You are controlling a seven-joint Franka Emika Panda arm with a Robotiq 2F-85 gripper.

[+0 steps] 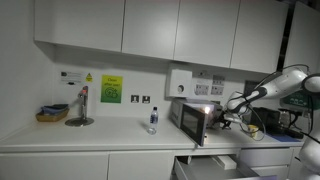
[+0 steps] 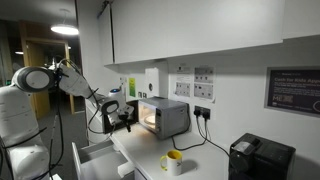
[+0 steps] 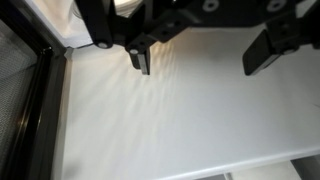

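Note:
My gripper is open in the wrist view, its two fingers wide apart with only white worktop point(image 3: 170, 115) showing between and below them. Exterior view 2 has the gripper point(image 2: 125, 116) in front of the microwave point(image 2: 165, 117), on its door side. The microwave door point(image 1: 193, 122) stands open in exterior view 1, and a light glows inside. A dark panel point(image 3: 38, 110) fills the wrist view's left edge. Part of a pale object shows at the top left there, too cut off to identify.
An open drawer point(image 2: 98, 162) juts out below the worktop. Beyond the microwave stand a yellow and white mug point(image 2: 172, 162) and a black appliance point(image 2: 260, 158). A bottle point(image 1: 153, 121) stands left of the microwave, with clear worktop toward the tap point(image 1: 84, 103).

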